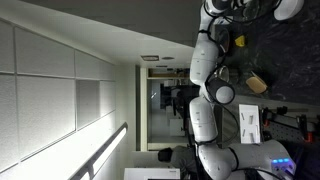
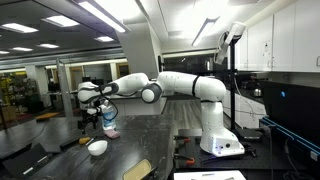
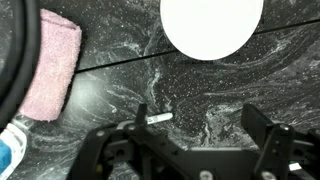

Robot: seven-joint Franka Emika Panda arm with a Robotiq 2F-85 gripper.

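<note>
My gripper is open over the dark speckled table, with nothing between its fingers. A thin white stick-like piece (image 3: 159,118), perhaps a marker, lies beside the left finger, partly hidden by the gripper. Beyond the fingers is a round white bowl or plate (image 3: 211,22), cut off by the frame's top edge. In the second exterior view this white bowl (image 2: 97,148) stands on the table in front of the gripper (image 2: 90,112). A pink cloth (image 3: 54,68) lies to the left in the wrist view.
A white-and-blue bottle (image 3: 10,147) shows at the wrist view's lower left, and a black cable or hose runs past the cloth. On the table also lie a tan object (image 1: 256,84) and a small yellow object (image 1: 240,41). Dark bare table (image 2: 60,165) surrounds the bowl.
</note>
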